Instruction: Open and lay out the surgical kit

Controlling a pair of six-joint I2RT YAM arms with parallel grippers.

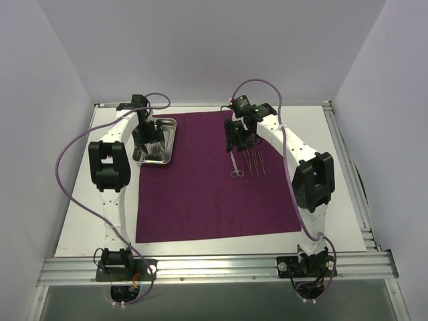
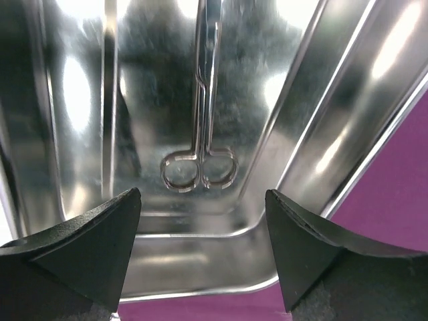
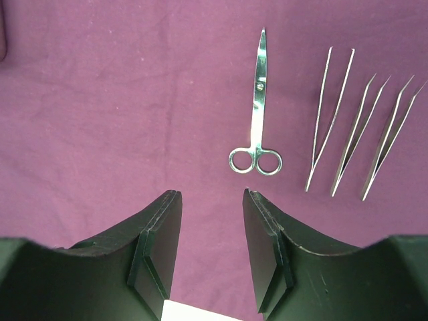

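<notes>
A steel tray point(image 1: 172, 130) stands at the left of the purple cloth, with one pair of scissors point(image 2: 198, 137) lying in it. My left gripper is open over the tray, the scissors' finger rings showing between its fingers, which hold nothing. On the cloth another pair of scissors point(image 3: 259, 100) lies with its rings toward the table's front. Three slim tweezers point(image 3: 329, 120) lie in a row to its right. Above the cloth my right gripper is partly open, bare cloth visible between its fingers.
Purple cloth point(image 1: 194, 200) covers the table's middle; its front and centre are bare. White table point(image 1: 321, 134) shows around it. Purple cables loop over both arms. A brownish edge point(image 3: 2, 33) shows at the right wrist view's upper left.
</notes>
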